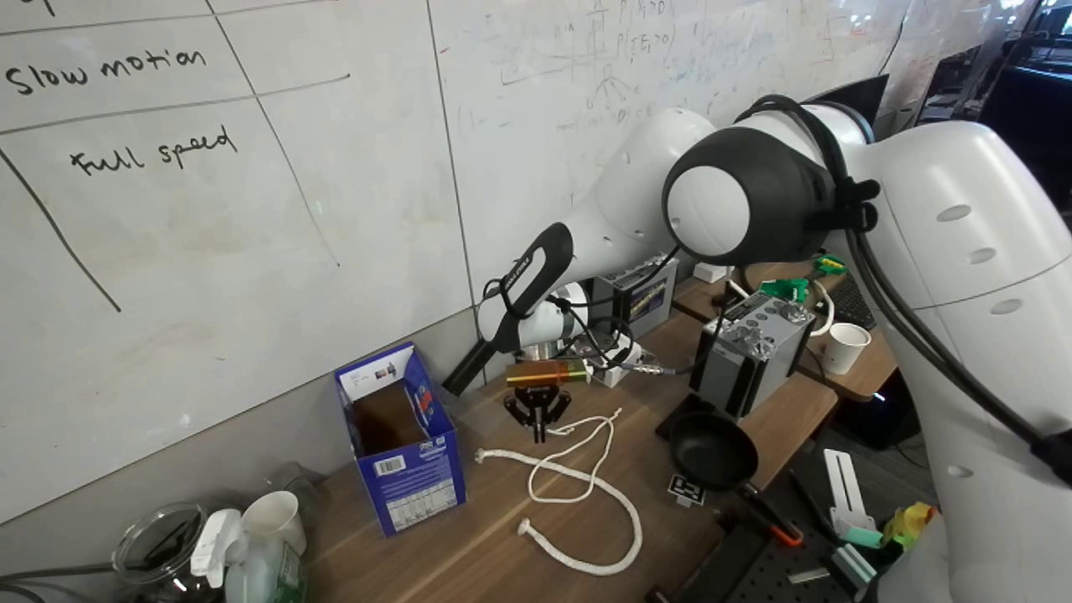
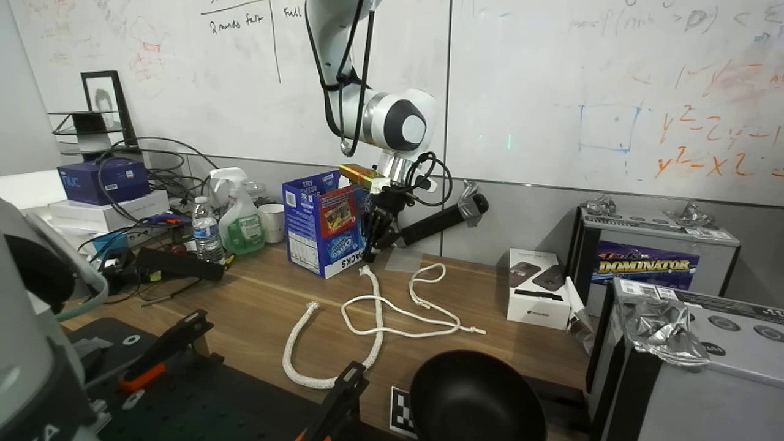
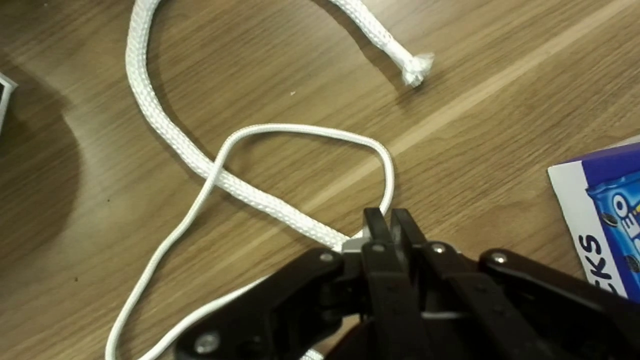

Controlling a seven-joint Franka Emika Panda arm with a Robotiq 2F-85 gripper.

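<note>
Two white ropes lie on the wooden table: a thick braided rope (image 1: 635, 517) bent in a curve and a thin rope (image 1: 554, 499) looped across it. In the wrist view the thin rope (image 3: 312, 128) runs over the thick rope (image 3: 264, 201), and both pass out of sight behind the fingers. My gripper (image 1: 539, 439) points downward near the ropes, beside the box; its fingertips (image 3: 373, 223) stand close together with a narrow gap. Nothing clearly shows held between them. In exterior view 2 the gripper (image 2: 369, 257) appears just above one frayed end of the thick rope (image 2: 376, 312).
An open blue snack box (image 1: 417, 487) stands close to the gripper, against the wall side. A black pan (image 1: 713, 452) and a grey battery-like box (image 1: 754, 357) occupy the other side. A spray bottle (image 2: 241, 217) and a paper cup (image 2: 272, 223) stand beyond the box. Bare table surrounds the ropes.
</note>
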